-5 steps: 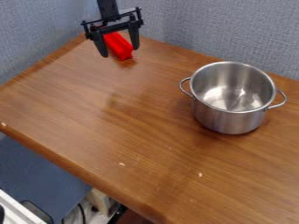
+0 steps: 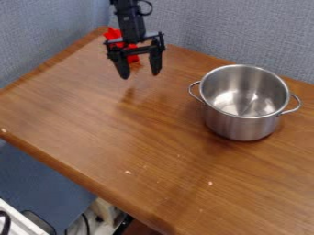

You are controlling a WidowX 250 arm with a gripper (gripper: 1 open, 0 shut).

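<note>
My black gripper [image 2: 138, 57] hangs over the back of the wooden table, its two fingers spread open, nothing seen between them. Just behind it a red object [image 2: 113, 37] lies at the back of the table, partly hidden by the gripper. A steel pot [image 2: 243, 124] with two side handles stands upright and empty on the right of the table.
The wooden table [image 2: 123, 174] is clear in the middle, left and front. Grey padded walls rise behind it. Cables and a pale frame show on the floor at the lower left.
My gripper has moved right and toward the front, from over the red object to a little in front of it. The pot has not moved.
</note>
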